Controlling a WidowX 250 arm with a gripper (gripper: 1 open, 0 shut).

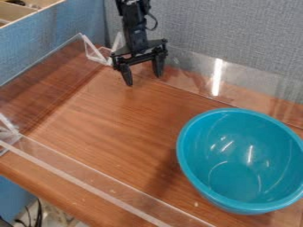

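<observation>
A black gripper (143, 66) hangs over the back of the wooden tabletop (106, 124), near the clear rear wall, its two fingers apart with nothing visible between them. A large teal bowl (243, 177) stands at the front right of the table, well away from the gripper.
Clear plastic walls (217, 75) edge the table, with grey padded panels behind and a blue panel at left. A wooden box (14, 11) is at the top left, outside the table. The middle and left of the tabletop are bare.
</observation>
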